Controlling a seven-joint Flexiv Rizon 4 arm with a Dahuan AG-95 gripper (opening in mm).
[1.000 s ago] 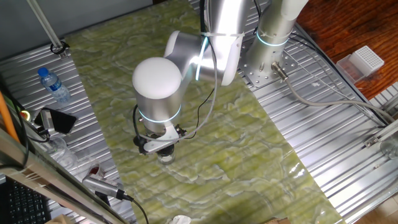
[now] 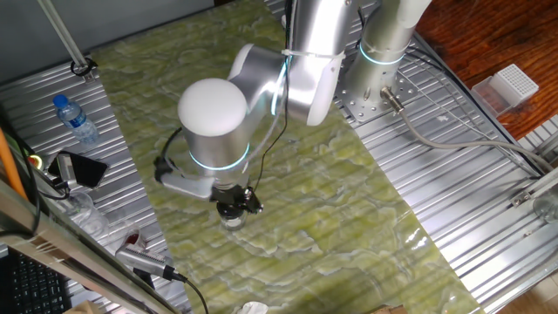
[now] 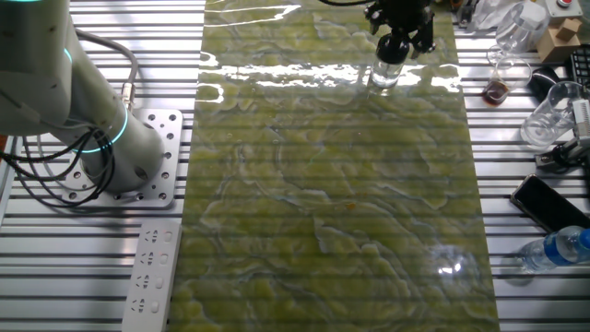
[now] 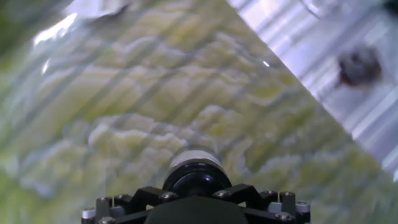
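Observation:
A small clear glass jar (image 3: 385, 74) stands on the green marbled mat, topped by a round black lid (image 3: 394, 46). My gripper (image 2: 237, 207) points down over it, and the jar's lower part (image 2: 233, 224) shows beneath. In the wrist view the dark, glossy lid (image 4: 196, 180) sits at the bottom centre with the black fingers (image 4: 163, 194) closed in against both sides. The jar's pale edge (image 4: 198, 155) shows just beyond the lid. Whether the lid is loose on the jar cannot be made out.
Much of the green mat (image 3: 313, 203) is bare. Along one side are a water bottle (image 2: 77, 120), a phone (image 2: 87, 170), clear cups (image 3: 553, 115) and a small vessel with dark liquid (image 3: 496, 90). A white power strip (image 3: 150, 277) lies near the robot's base.
My gripper has turned about its upright axis over the jar, its side bracket swinging round to the left. The wrist housing has shifted slightly left; the jar stays in nearly the same spot.

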